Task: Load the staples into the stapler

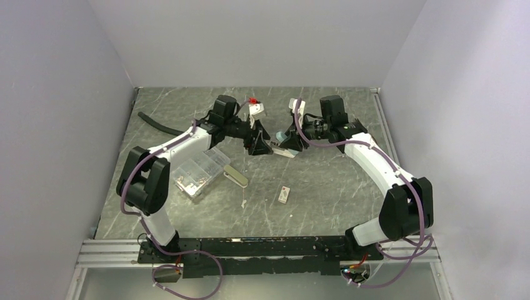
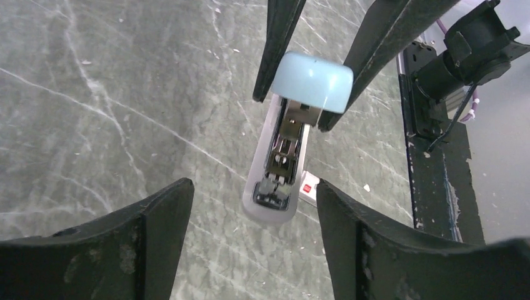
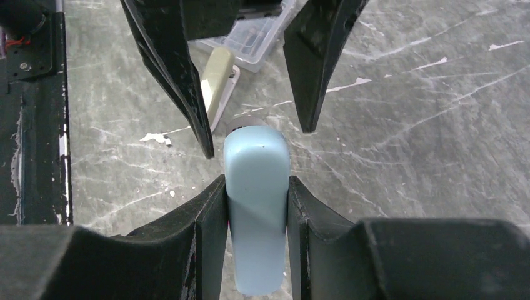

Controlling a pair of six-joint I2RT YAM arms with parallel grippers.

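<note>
A light blue stapler [image 3: 256, 206] is held in mid-air by my right gripper, shut on its body. In the left wrist view it faces me end-on, its white base [image 2: 256, 187] and metal staple channel [image 2: 284, 147] exposed. My left gripper stands open close in front of that base, nothing between its fingers. A small box [image 1: 284, 194], likely of staples, lies on the table toward the front middle.
An olive stapler [image 1: 235, 176] lies beside a clear compartment box [image 1: 200, 167] at the left. A dark hose [image 1: 156, 125] lies at the back left. The front right table is clear.
</note>
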